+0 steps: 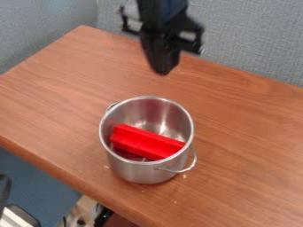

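A red cylinder-like object (pixel 144 143) lies on its side inside a steel pot (pixel 130 173) with wire handles, on the wooden table. The dark gripper (pixel 162 55) is raised behind and above the pot at the top of the view, blurred. Its fingers look close together, and nothing red shows in them; the blur hides whether it is fully shut.
The wooden table (pixel 246 142) is clear around the pot. Grey walls stand behind it. At the lower left are the table's edge and some partly visible items beyond it.
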